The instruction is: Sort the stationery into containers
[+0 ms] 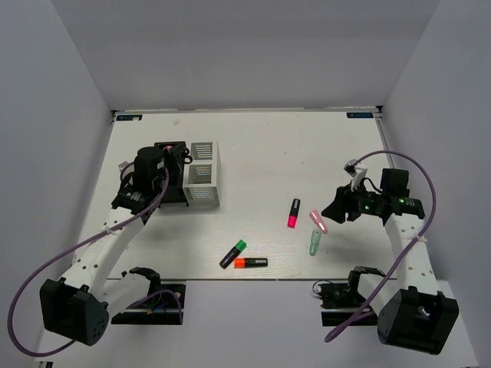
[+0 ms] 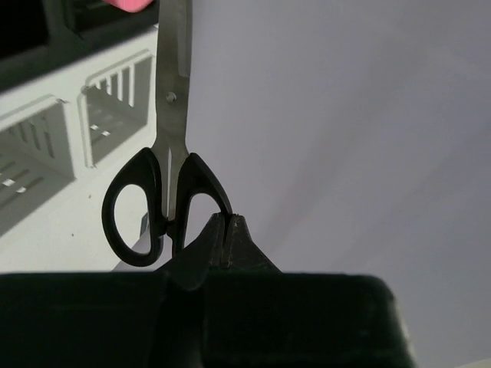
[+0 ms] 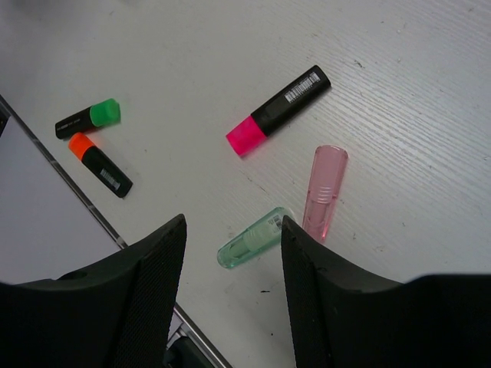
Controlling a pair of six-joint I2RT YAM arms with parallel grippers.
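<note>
Black-handled scissors (image 2: 171,100) hang in my left gripper, which is shut on a handle; in the top view it is over the black container (image 1: 173,192) at the left, beside the white baskets (image 1: 202,188). A pink object (image 2: 132,4) is beside the blades. Markers with pink (image 3: 280,111), green (image 3: 84,119) and orange (image 3: 101,165) caps lie on the table, with a pink translucent item (image 3: 326,184) and a green translucent one (image 3: 253,236). My right gripper stands open above them, empty.
The table (image 1: 261,146) is clear across its back middle and right. A front edge runs just beyond the orange marker, and grey walls surround the table at back and sides.
</note>
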